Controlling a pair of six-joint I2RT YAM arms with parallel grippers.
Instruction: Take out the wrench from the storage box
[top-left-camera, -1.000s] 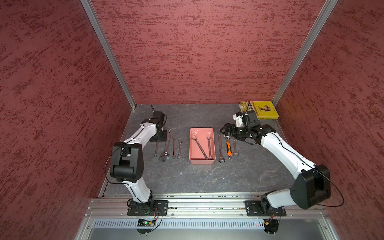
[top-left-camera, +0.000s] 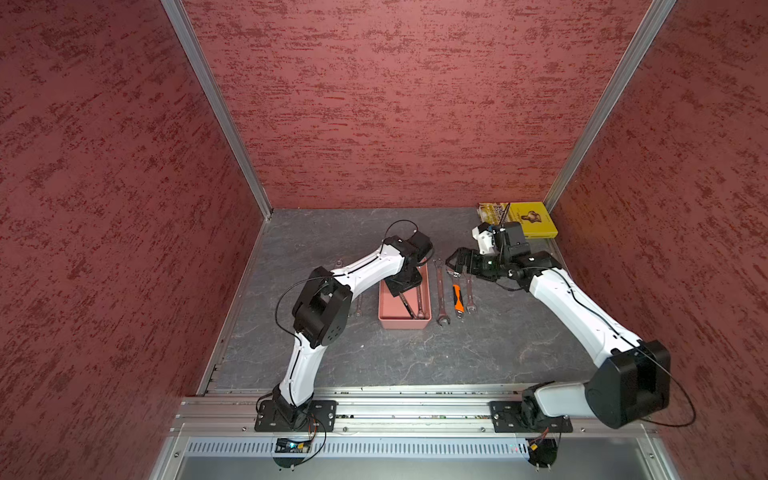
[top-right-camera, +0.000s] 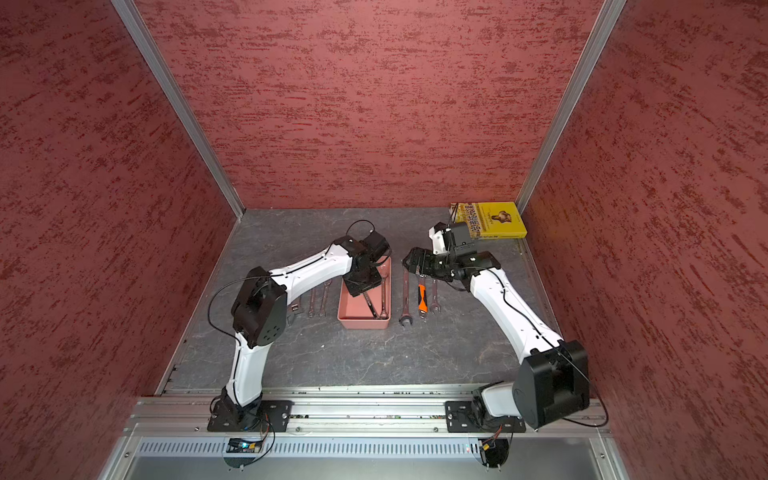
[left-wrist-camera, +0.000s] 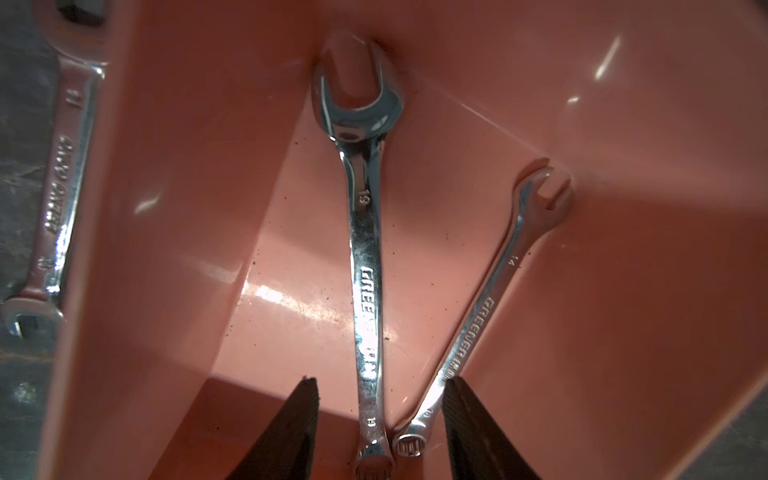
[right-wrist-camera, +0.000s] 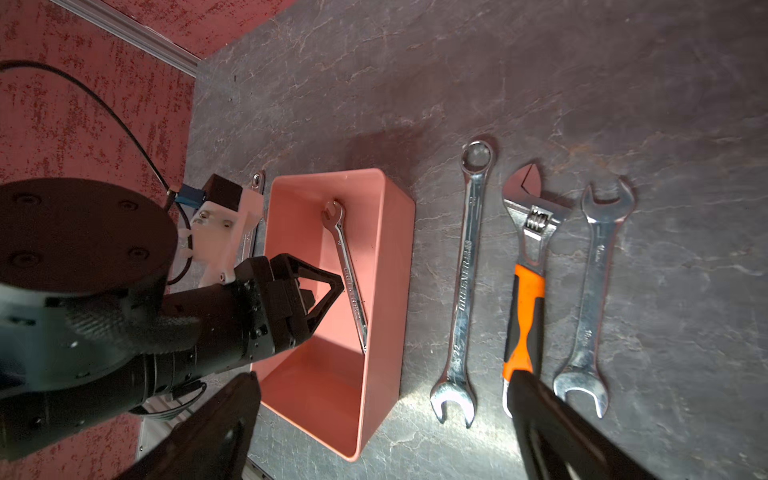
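The pink storage box (right-wrist-camera: 388, 264) stands mid-table with two silver combination wrenches on its floor. In the left wrist view the larger wrench (left-wrist-camera: 365, 264), marked 19, runs lengthwise; the smaller wrench (left-wrist-camera: 480, 308), marked 14, slants to its right, their ring ends close together. My left gripper is over the box, part open, its black fingers (left-wrist-camera: 292, 432) apart with the ring ends showing between them; no grip on either wrench is visible. My right gripper is open and empty, above the table to the box's right.
Right of the box lie a long wrench (right-wrist-camera: 464, 280), an orange-handled adjustable wrench (right-wrist-camera: 528, 288) and an open-end wrench (right-wrist-camera: 596, 296). More wrenches (top-right-camera: 312, 300) lie left of it. A yellow box (top-left-camera: 532, 218) sits at the back right. The front table is clear.
My left arm has swung right from above the left-hand wrenches to over the storage box. The right gripper has shifted slightly to the right. Both wrenches appear to lie unmoved in the box.
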